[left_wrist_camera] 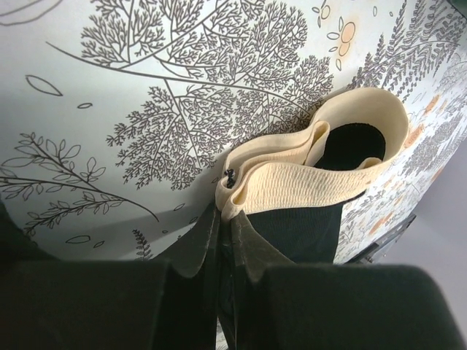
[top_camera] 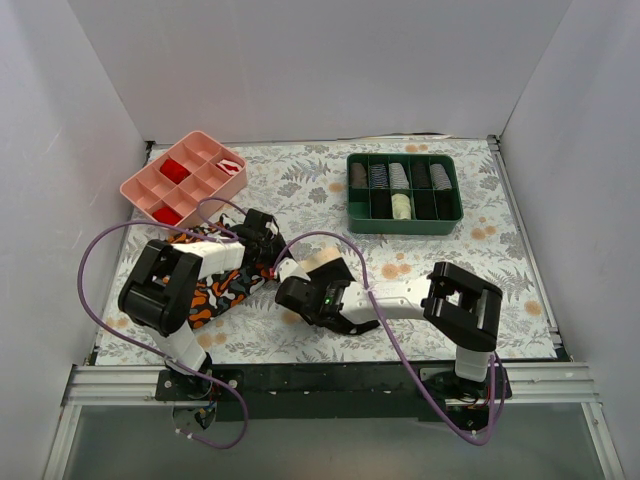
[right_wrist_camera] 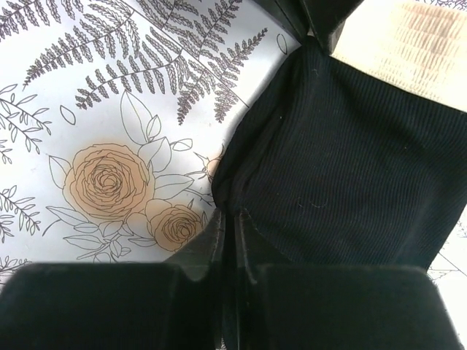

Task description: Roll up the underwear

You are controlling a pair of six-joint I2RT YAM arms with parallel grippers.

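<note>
The black underwear with a cream waistband lies on the patterned cloth, mostly under my right arm in the top view. My left gripper is shut on one end of the waistband (left_wrist_camera: 306, 182), which stands up in folds and loops back on the right; black fabric (left_wrist_camera: 292, 226) hangs below it. In the right wrist view the left gripper's dark fingers (right_wrist_camera: 321, 18) pinch the upper corner of the underwear (right_wrist_camera: 350, 168). Lower along the same side edge, my right gripper has its fingers close together with the black fabric edge between them.
A pink divided box (top_camera: 196, 141) with red items stands at back left. The green divided box (top_camera: 405, 226) at back right holds several rolled items. Orange-and-black patterned fabric (top_camera: 215, 297) lies under my left arm. Clear cloth surrounds the right side.
</note>
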